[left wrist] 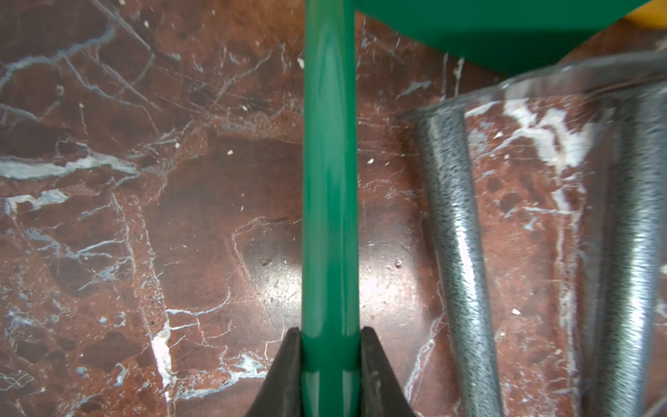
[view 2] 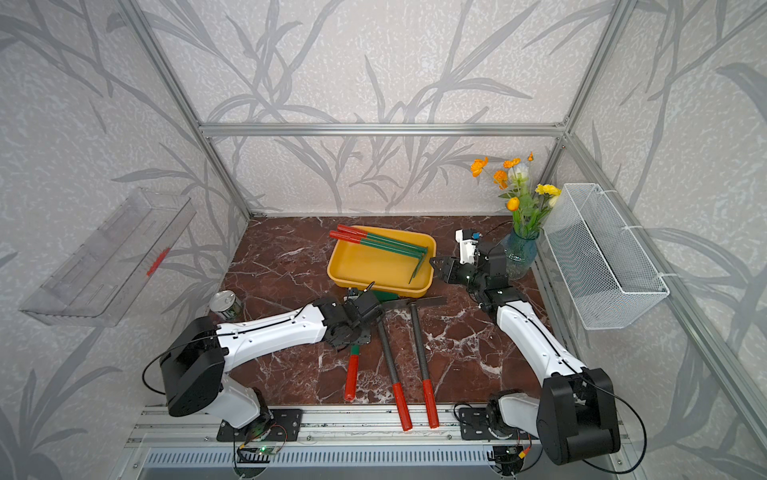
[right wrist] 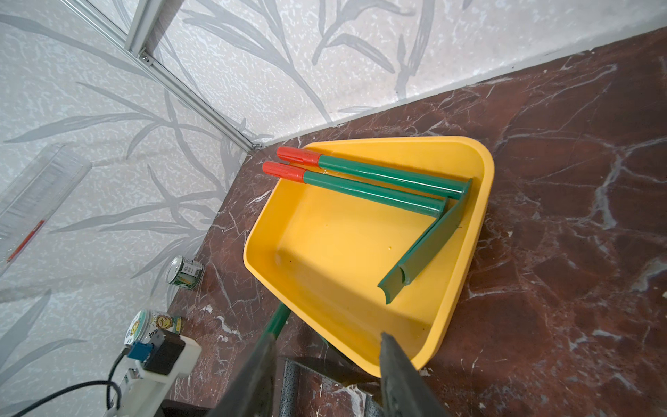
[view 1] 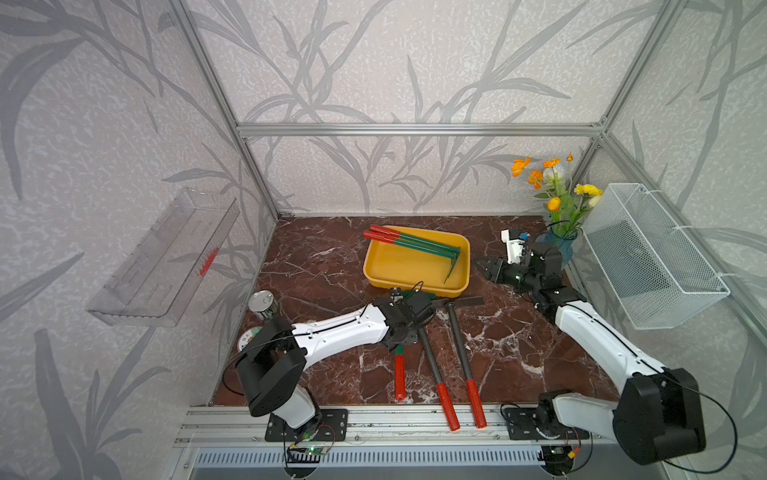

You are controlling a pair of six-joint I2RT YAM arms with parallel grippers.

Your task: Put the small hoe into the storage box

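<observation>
The green hoe handle (left wrist: pixel 330 173) runs up the left wrist view to a green blade (left wrist: pixel 486 27), with my left gripper shut on it; its red grip (view 1: pixel 399 372) shows below my left arm in the top views, near the front edge of the table. In the yellow storage box (view 1: pixel 399 272) lie green hoes (right wrist: pixel 368 194) with red grips. My right gripper hangs just right of the box; its fingers are apart, with nothing seen between them.
Two grey-handled hoes (view 1: pixel 459 344) with red grips lie below the box. Cans (view 1: pixel 263 303) stand at the left, flowers in a vase (view 1: pixel 563 240) at the back right. Baskets (view 1: pixel 655 256) hang on both sides.
</observation>
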